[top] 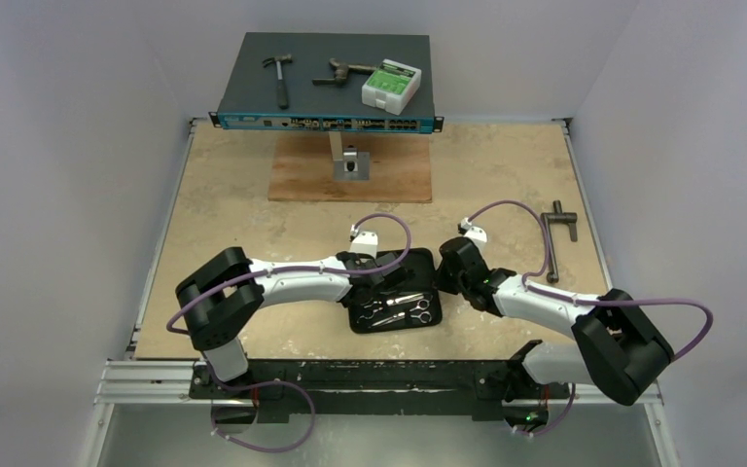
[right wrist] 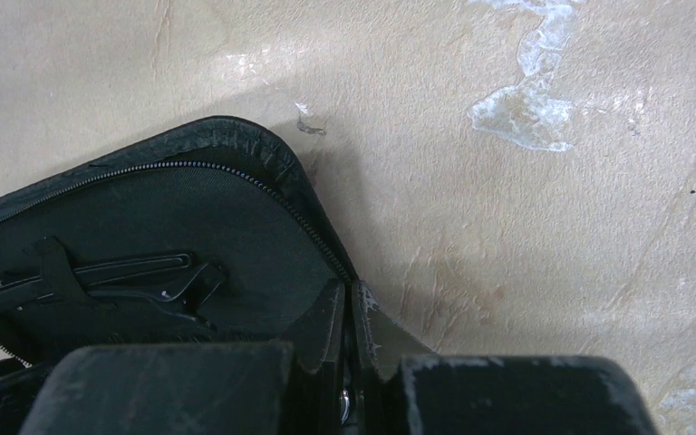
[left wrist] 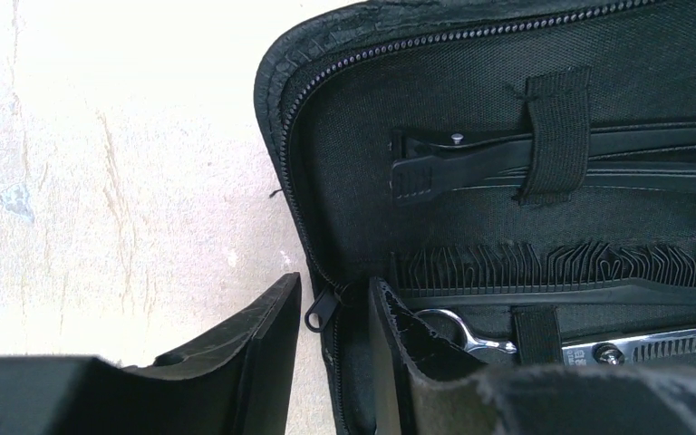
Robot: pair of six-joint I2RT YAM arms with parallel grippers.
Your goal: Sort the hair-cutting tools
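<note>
A black zip case [top: 394, 321] lies open near the front centre, with scissors [top: 419, 309] and long metal tools in it. Its upper half holds black tools [left wrist: 435, 172] under straps. My left gripper is at the case's left edge, part open, around the zip with its pull tab [left wrist: 317, 315]; whether it grips cannot be told. My right gripper is shut at the case's right edge by the zip, any fabric between its fingertips not visible.
A dark rack unit [top: 282, 123] at the back carries hammers and a white box [top: 389, 92]. Metal tools [top: 559, 219] lie at the right. Bare table surrounds the case.
</note>
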